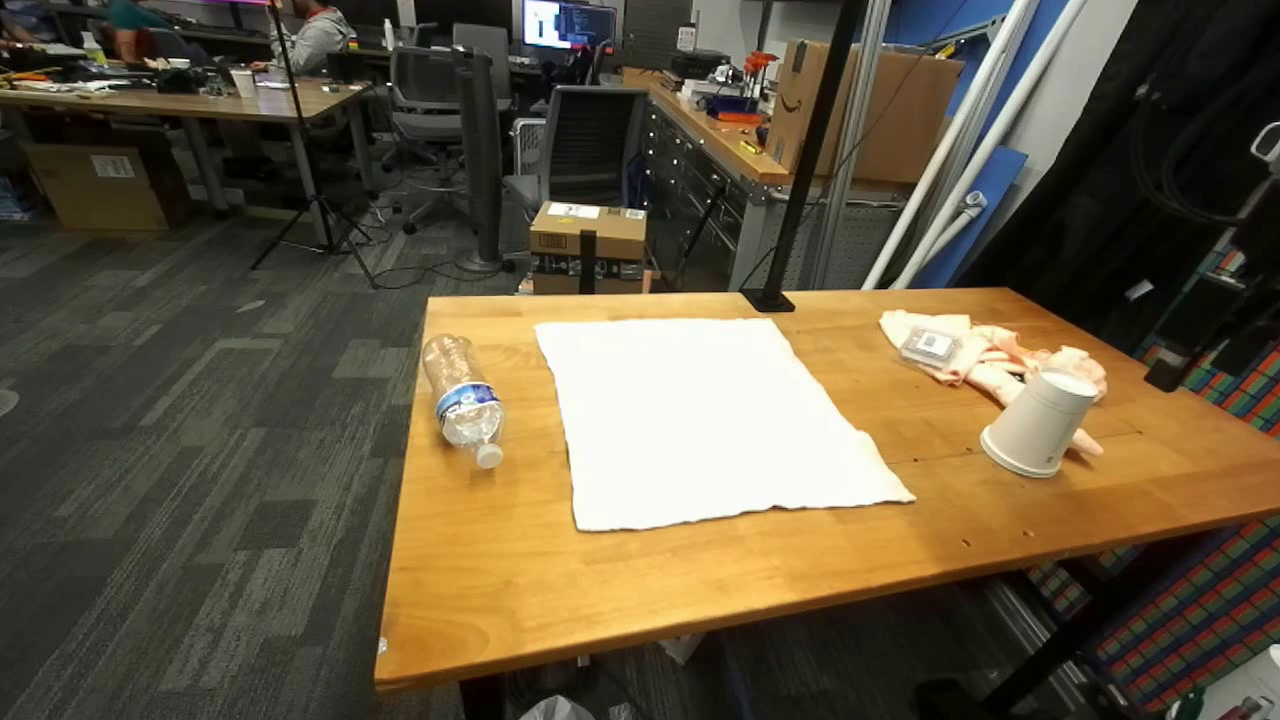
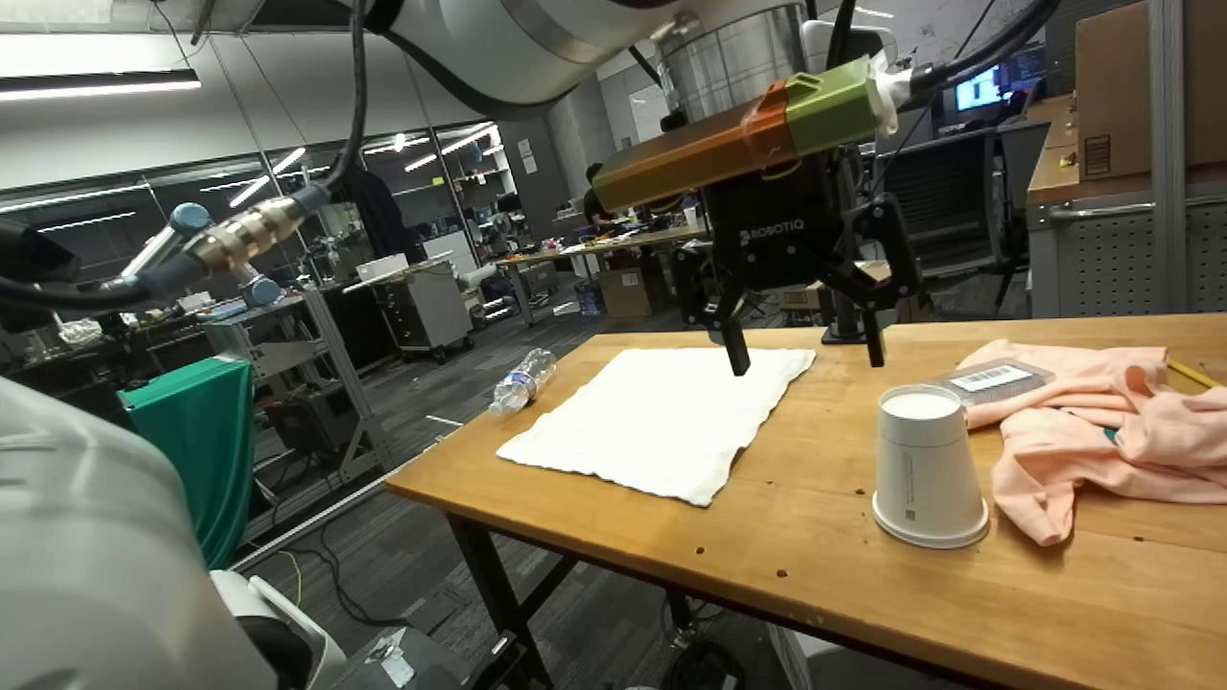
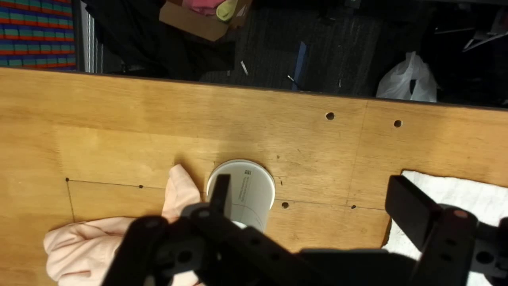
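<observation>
My gripper (image 2: 807, 358) hangs open above the table, its fingers wide apart and nothing between them. In the wrist view one finger (image 3: 222, 193) overlaps the white paper cup (image 3: 247, 190), while the other finger (image 3: 409, 207) is near the white cloth (image 3: 457, 195). The cup (image 2: 920, 471) stands upside down on the table, well below the gripper's height. Flat on the table, the white cloth (image 1: 708, 420) covers the middle. A clear plastic bottle (image 1: 462, 400) with a blue label lies on its side left of it. Crumpled pink cloth (image 2: 1093, 425) lies beside the cup.
A small clear case (image 2: 998, 379) with a white label rests on the pink cloth. The wooden table (image 1: 516, 600) has bare room along its front edge. A black post (image 1: 798, 180) rises at its back edge.
</observation>
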